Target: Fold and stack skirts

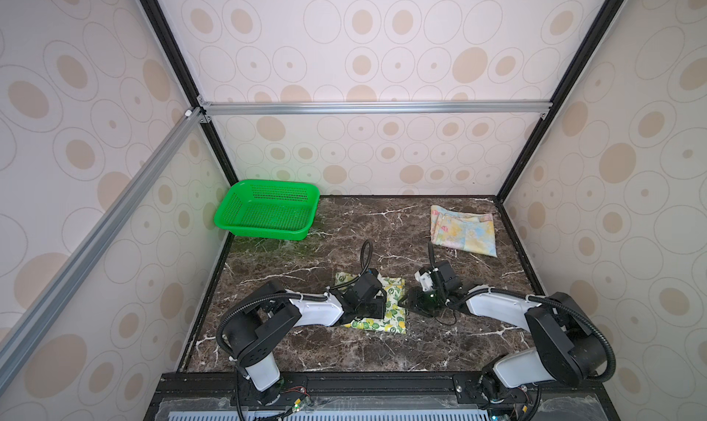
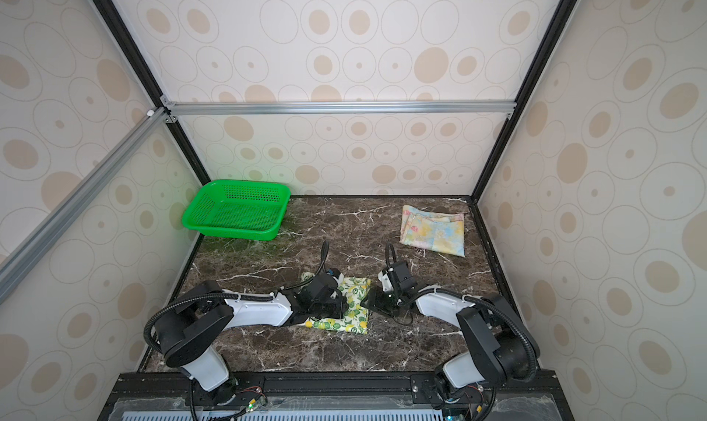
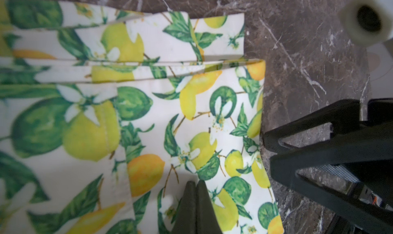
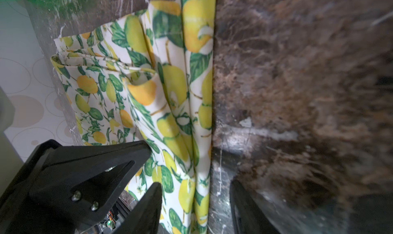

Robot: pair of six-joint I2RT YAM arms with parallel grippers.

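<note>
A lemon-print skirt (image 1: 395,318) lies folded in layers on the dark marbled table, partly hidden under my left arm. My left gripper is shut, its fingertips against the top of the cloth; no fold shows between them. At the skirt's right edge stands my right gripper, open. In the right wrist view, one of its fingers is over the layered edge of the lemon skirt (image 4: 172,123) and the other over bare table. A second skirt (image 1: 464,231), pastel yellow, pink and blue, lies folded at the back right.
A green plastic basket (image 1: 268,233) stands at the back left, with no cloth visible inside. Bare table (image 1: 368,229) lies between it and the pastel skirt. Walls close in the back and both sides.
</note>
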